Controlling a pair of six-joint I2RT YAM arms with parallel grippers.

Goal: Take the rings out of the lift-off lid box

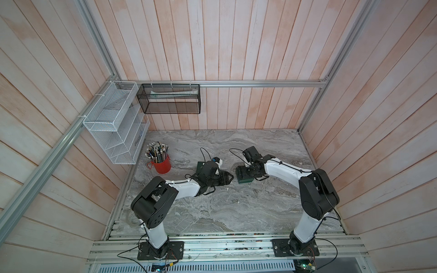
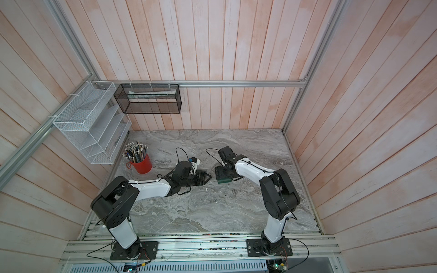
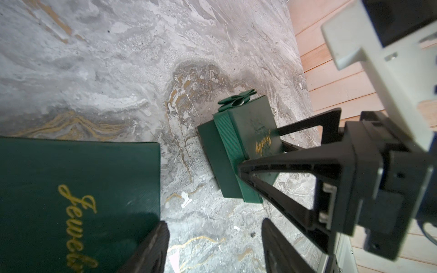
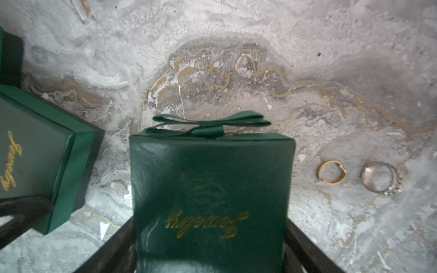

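Observation:
A dark green jewelry box (image 4: 214,191) with gold lettering and a bow (image 4: 209,122) fills the middle of the right wrist view. My right gripper stands open around it, one finger (image 4: 116,248) on each side. From the left wrist view the same box (image 3: 259,122) appears between the right gripper's dark fingers, its lid on. A second green box (image 3: 77,191) lies at the lower left there, partly behind a finger of my open left gripper. To the right of the bow box, a gold ring (image 4: 331,172) and a silver ring (image 4: 381,178) lie on the table.
A red mug (image 1: 162,165) full of brushes stands at the left of the marble table. White wire shelves (image 1: 118,122) and a black mesh basket (image 1: 168,107) hang on the walls. Both the front and the back right of the table are clear.

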